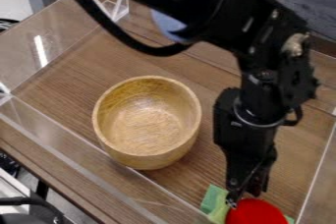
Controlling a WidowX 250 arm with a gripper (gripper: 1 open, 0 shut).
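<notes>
My black gripper (245,182) reaches down at the right, its fingertips just above a red round object (256,213) at the bottom edge of the view. The red object lies on or beside a green item (214,201), partly out of view. Whether the fingers are touching or holding anything is unclear. A wooden bowl (144,120) sits to the left of my gripper on the wooden table (79,71).
A clear plastic item (114,0) stands at the back left, and a light blue object (168,27) is partly hidden behind my arm. The left and middle of the table are otherwise clear except for the wooden bowl.
</notes>
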